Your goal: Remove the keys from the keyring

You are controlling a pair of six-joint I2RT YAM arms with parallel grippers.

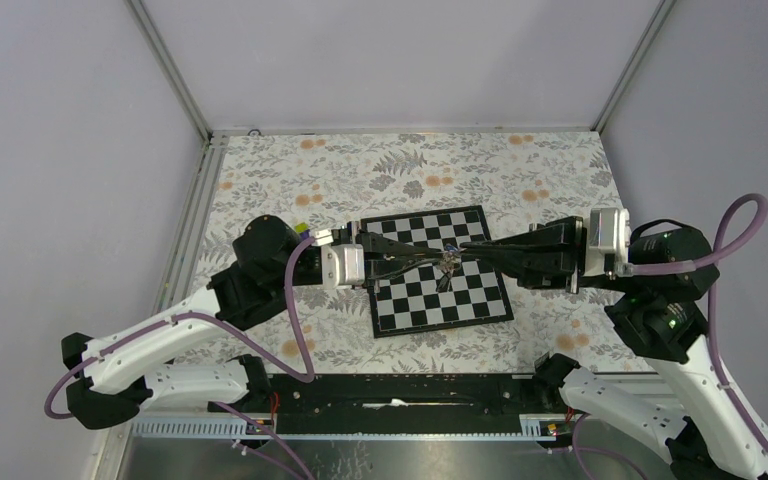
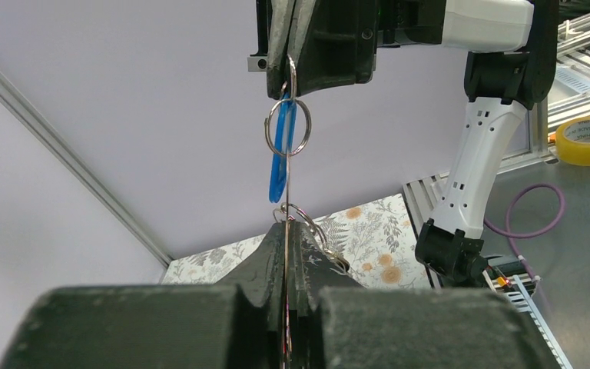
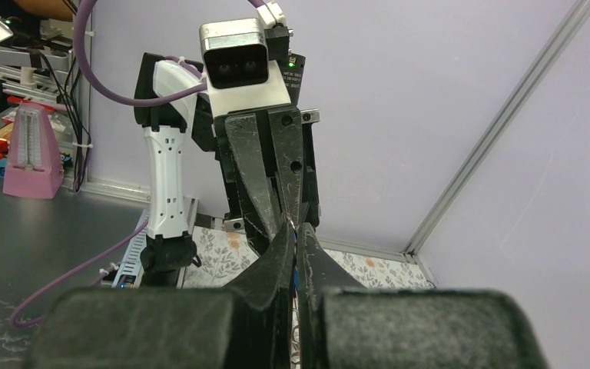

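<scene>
My left gripper and right gripper face each other tip to tip above the checkered board. In the left wrist view, the right gripper is shut on a metal ring. A second round ring and a long blue piece hang below it. A thin metal piece, seen edge-on, runs down between the shut fingers of the left gripper. More rings hang beside those fingertips. The dangling keys look dark and small from above. In the right wrist view, the fingers hide most of the bunch.
Beneath the grippers lies the checkered board on a floral mat. Walls stand at the back and both sides. A yellow tape roll and a pink metronome are off at the edges. The mat around the board is mostly clear.
</scene>
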